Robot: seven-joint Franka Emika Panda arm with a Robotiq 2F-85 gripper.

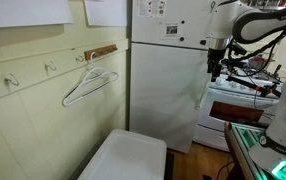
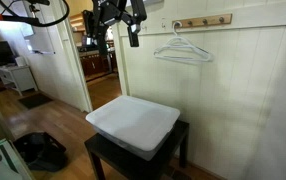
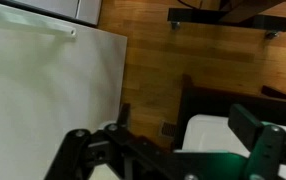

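In exterior view 1 my gripper (image 1: 217, 72) is high at the right, in front of the white fridge and stove. Exterior view 2 shows the gripper (image 2: 118, 42) pointing down, its two dark fingers spread apart and nothing between them. A white clothes hanger (image 1: 90, 82) hangs from a wall rack, well away from the gripper; it also shows in exterior view 2, where the hanger (image 2: 183, 50) is empty. Below stands a large bin with a white lid (image 2: 133, 115). The wrist view looks down at the floor, with part of the white lid (image 3: 215, 134) near the fingers.
The bin rests on a black table (image 2: 108, 150) against the wall. Several metal hooks (image 1: 50, 66) line the wall. A white fridge (image 1: 163, 95) and a stove (image 1: 245, 88) stand beyond. A black bag (image 2: 41, 152) lies on the wooden floor. Air above the lid is clear.
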